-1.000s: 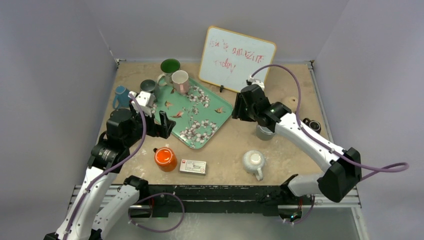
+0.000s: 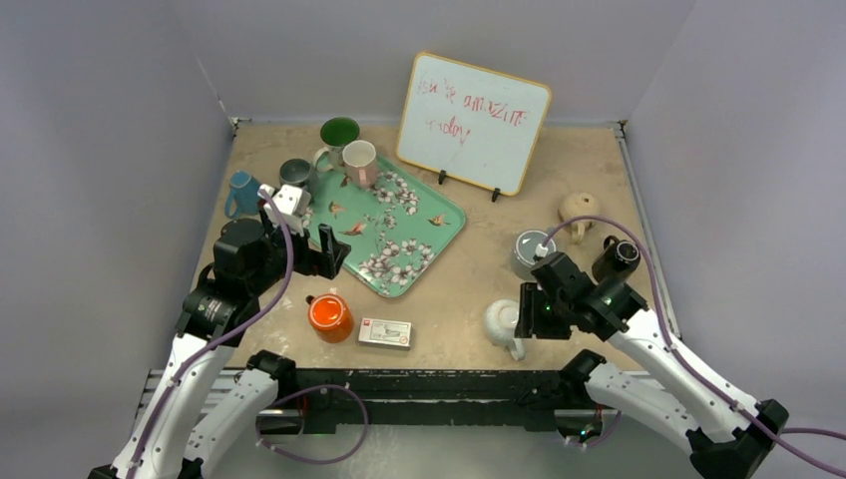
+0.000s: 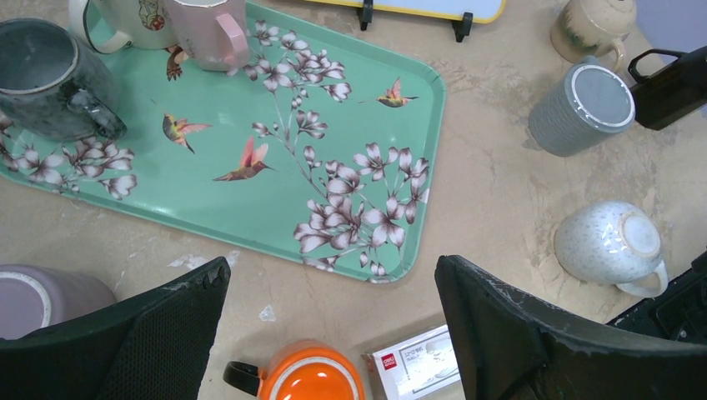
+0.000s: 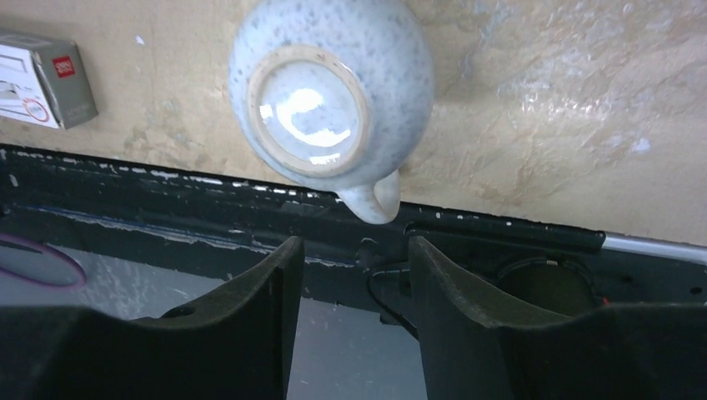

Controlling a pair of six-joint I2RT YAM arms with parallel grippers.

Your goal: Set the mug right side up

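Note:
A speckled pale-blue mug (image 2: 499, 319) lies upside down near the front edge, its base ring uppermost and its handle toward the front, as the right wrist view shows (image 4: 383, 125). My right gripper (image 2: 534, 319) hangs just above and beside it; in the right wrist view its fingers (image 4: 275, 292) are part open, near the handle, with nothing between them. My left gripper (image 2: 329, 249) stands open over the tray's near-left side, empty.
A green floral tray (image 2: 439, 215) holds several mugs. An orange mug (image 2: 331, 317) and a small box (image 2: 384, 333) are at front left. A grey cup (image 3: 575, 112), a beige pot (image 2: 579, 210) and a dark mug (image 2: 614, 261) stand at right; a whiteboard (image 2: 474, 120) is behind.
My right gripper has come down and toward the front from beside the tray to the speckled mug. The left arm has hardly moved.

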